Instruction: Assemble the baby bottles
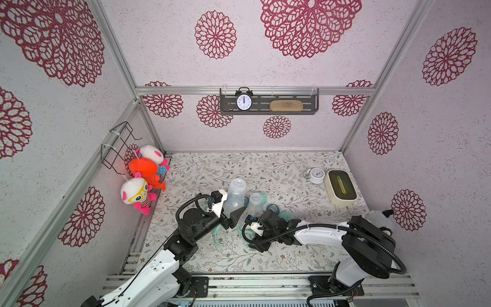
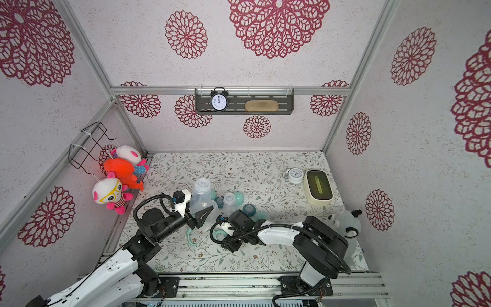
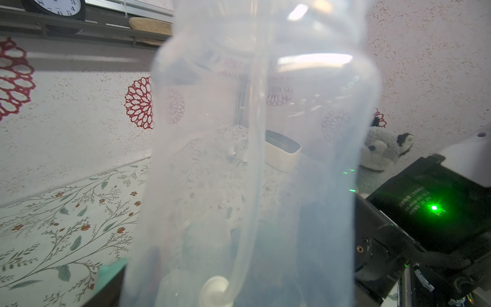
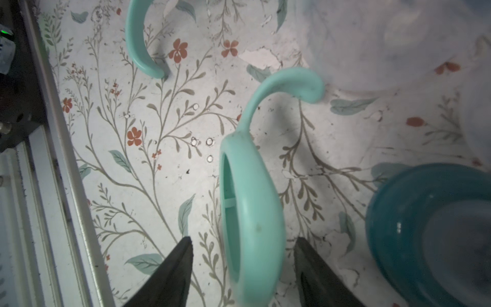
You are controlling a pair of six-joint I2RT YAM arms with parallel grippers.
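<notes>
My left gripper (image 1: 232, 215) is shut on a large clear bottle (image 1: 236, 194), held upright and filling much of the left wrist view (image 3: 255, 179). My right gripper is low over the table, part open, with its fingers either side of a mint handle piece (image 4: 255, 204); whether it touches is unclear. Another mint handle (image 4: 138, 41) lies beyond it. A teal ring (image 4: 424, 220) sits right of the fingers. A second clear bottle (image 2: 229, 203) stands at the centre, with other teal parts (image 2: 249, 209) around it.
A cream box (image 1: 340, 186) and white dial object (image 1: 316, 175) stand at the back right, a grey plush (image 2: 350, 222) at the right edge and plush toys (image 1: 143, 184) at the left. The back middle of the table is clear.
</notes>
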